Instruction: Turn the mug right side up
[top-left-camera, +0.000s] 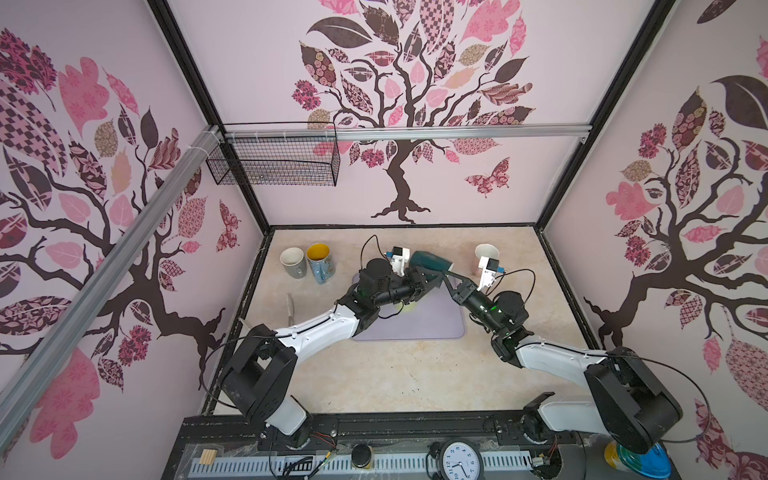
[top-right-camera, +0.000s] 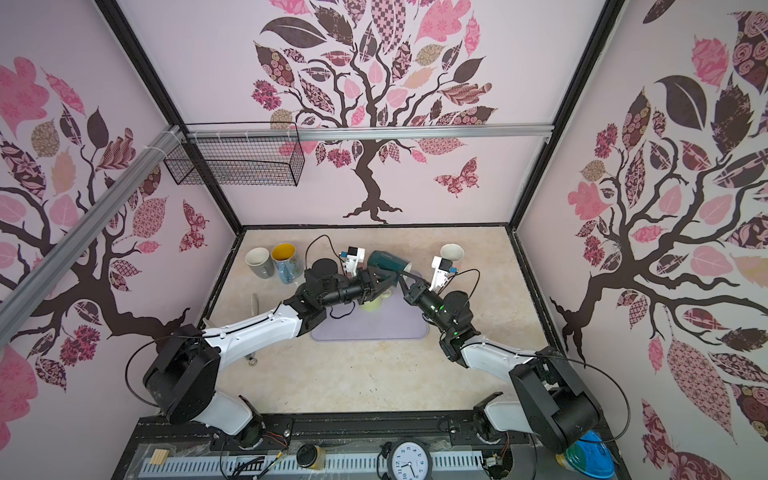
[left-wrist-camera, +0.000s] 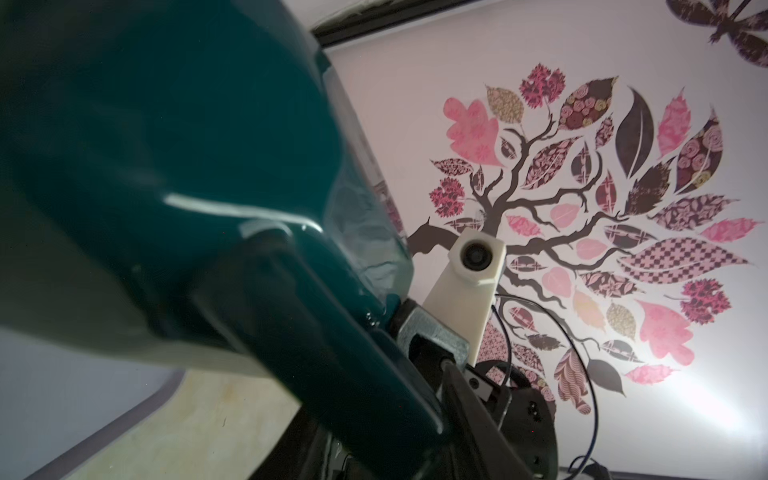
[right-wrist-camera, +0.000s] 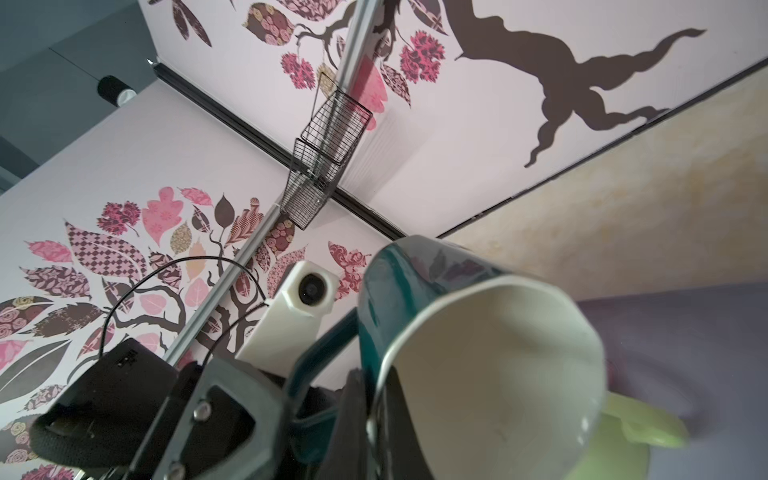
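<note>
The teal mug (top-left-camera: 432, 261) is held in the air, tilted almost onto its side, its open end towards my right arm. In the right wrist view its white inside (right-wrist-camera: 496, 384) faces the camera. My right gripper is shut on the rim, one finger inside and one outside. My left gripper (top-left-camera: 434, 277) is at the mug's handle side. The left wrist view shows the handle (left-wrist-camera: 320, 352) reaching down between its fingers; whether they press on it cannot be told. The teal body fills much of that view.
Below lies a lilac mat (top-left-camera: 436, 324) with a light green mug (top-right-camera: 372, 305), mostly hidden by the left arm. Two mugs, one pale (top-left-camera: 293, 262) and one blue with yellow inside (top-left-camera: 320, 264), stand back left. A white cup (top-left-camera: 486, 254) stands back right. The front table is clear.
</note>
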